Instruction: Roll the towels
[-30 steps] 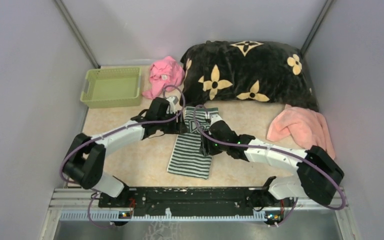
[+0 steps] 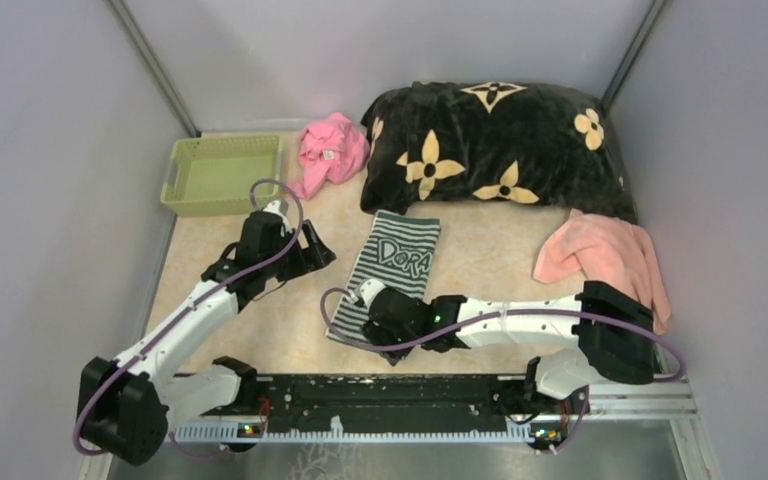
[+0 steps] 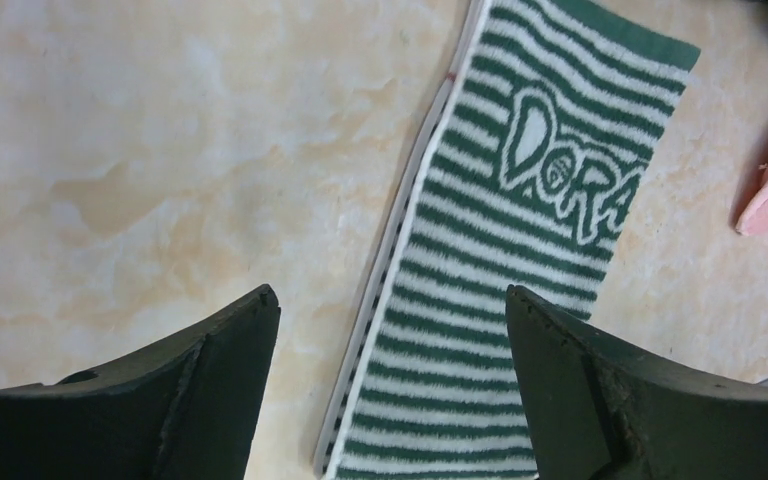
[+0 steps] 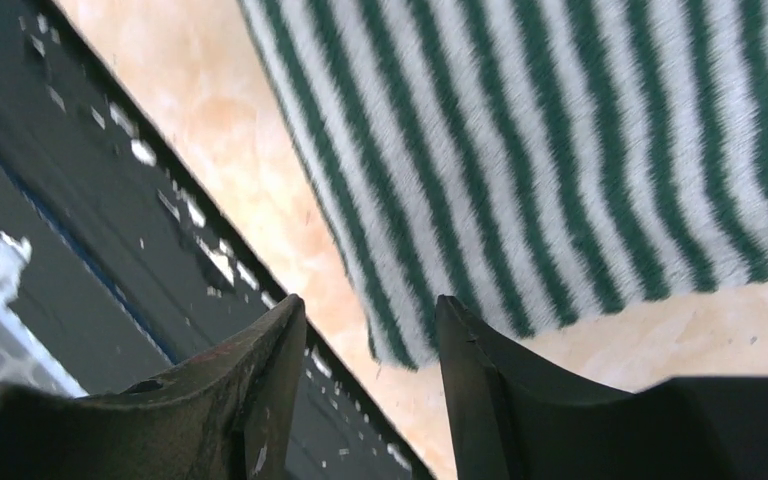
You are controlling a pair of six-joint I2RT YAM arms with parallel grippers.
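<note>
A green and white striped towel with DORA lettering (image 2: 396,250) lies flat and slanted in the middle of the table, folded along its left edge in the left wrist view (image 3: 450,380). My left gripper stands open above it, left of the towel in the top view, nothing between its fingers. My right gripper is open over the towel's near corner (image 4: 400,330) by the table's front edge, fingers apart; whether they touch the cloth is unclear. In the top view the right arm hides the towel's near part.
A green basket (image 2: 186,206) is at back left, a pink cloth (image 2: 332,148) beside it, a large black flowered pillow (image 2: 480,150) along the back, a peach towel (image 2: 595,255) at right. Bare table (image 2: 490,250) shows right of the striped towel; a dark edge runs along the front.
The left arm has pulled back leftward, away from the towel. My right gripper has moved toward the near left, to the front corner. The towel has shifted slightly left.
</note>
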